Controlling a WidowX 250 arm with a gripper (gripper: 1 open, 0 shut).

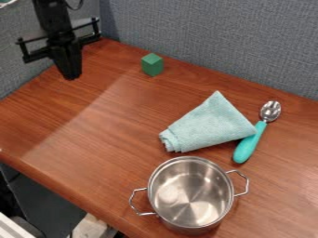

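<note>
My black gripper [70,67] hangs at the upper left above the wooden table, pointing down; its fingers are dark and too small to tell whether open or shut. A green block [152,64] stands at the back. A folded pale teal cloth [206,125] lies right of centre, beside a turquoise-handled spoon [247,144]. A steel pot [189,193] with two handles sits at the front right.
Grey padded walls [236,42] border the back and left. The middle and left of the wooden table [99,130] are bare. The table's front edge runs along the lower left.
</note>
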